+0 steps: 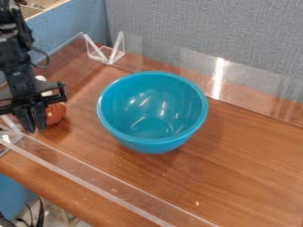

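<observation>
My black gripper (35, 113) is low over the wooden table at the left. A round reddish-orange object (56, 113) sits just behind its fingers, partly hidden by them; the fingers look drawn together, and I see nothing clearly held between them. A teal bowl (151, 111) stands upright in the middle, to the right of the gripper, with an empty interior.
Clear plastic strips edge the wooden table (236, 173) at front and back, with a white bracket (104, 55) at the back left. The right side of the table is bare. A grey padded wall (213, 31) stands behind.
</observation>
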